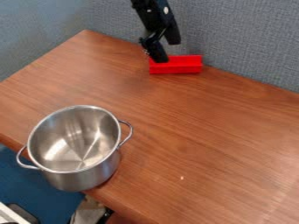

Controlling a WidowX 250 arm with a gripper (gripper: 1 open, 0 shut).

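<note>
A red rectangular block (181, 66) lies on the wooden table near the back edge. My black gripper (158, 52) hangs from the top of the view at the left end of the block, open, its lower part over or against that end; I cannot tell whether it touches. A steel pot (73, 149) with two side handles stands empty at the front left of the table.
The table (211, 149) is clear in the middle and on the right. A grey partition (246, 44) runs along the back. The table's front left edge drops to a blue surface beside the pot.
</note>
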